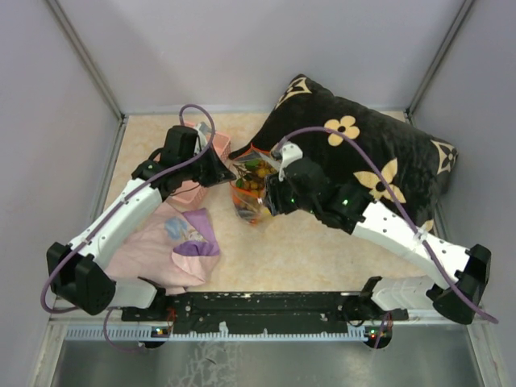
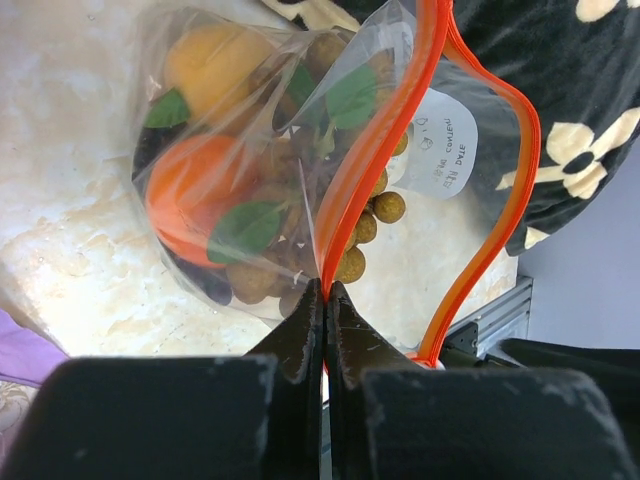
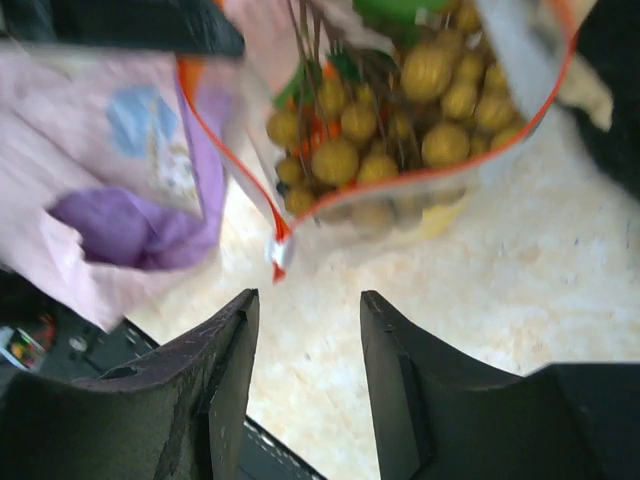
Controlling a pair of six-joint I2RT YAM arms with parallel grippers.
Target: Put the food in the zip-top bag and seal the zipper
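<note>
The clear zip bag [image 1: 251, 211] stands mid-table, its mouth edged in orange and gaping. Inside show an orange round food [image 2: 190, 195], a yellow one [image 2: 215, 70], green leaves [image 2: 247, 228] and several small brown balls [image 3: 335, 162]. At one side of the mouth, my left gripper is shut on the orange zipper edge [image 2: 348, 205], which runs in between its fingertips. My right gripper is open and empty, just apart from the near corner of the bag's mouth. In the top view it is on the bag's right side.
Behind the left arm sits a pink basket [image 1: 219, 133]. A pink and purple cloth [image 1: 137, 260] lies at the front left. The black flowered cushion [image 1: 322, 117] fills the back right. Bare table [image 1: 322, 258] lies in front of the bag and to its right.
</note>
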